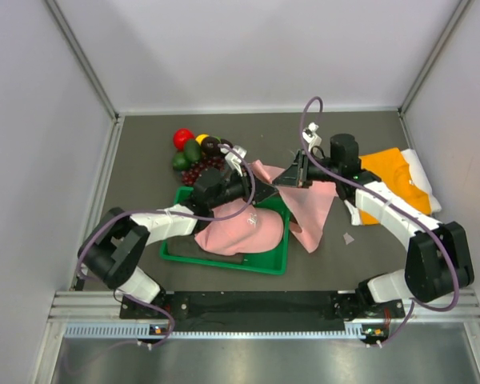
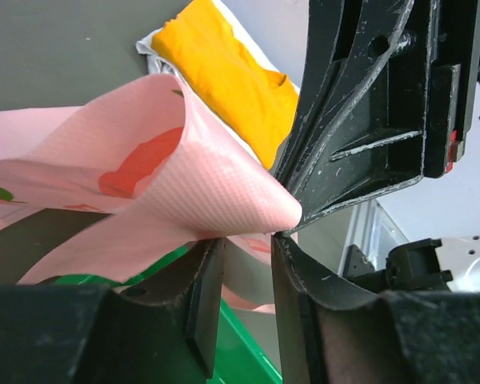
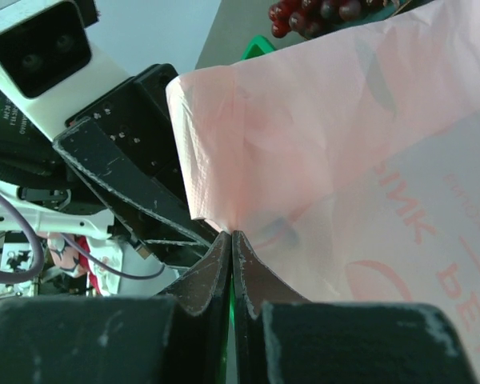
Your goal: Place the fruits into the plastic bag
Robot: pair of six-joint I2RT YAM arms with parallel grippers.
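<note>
A pink plastic bag is raised between my grippers, its folded rim beside both sets of fingertips. My left gripper is part open at that rim; whether film lies between its fingers is unclear. My right gripper is shut at the bag's edge, the thin film rising from its tips. The fruits, a red one, green ones, dark ones and grapes, lie at the back left of the top view.
A green basket holding pink material sits below the grippers. An orange cloth on a white one lies at right. The back of the table is mostly clear.
</note>
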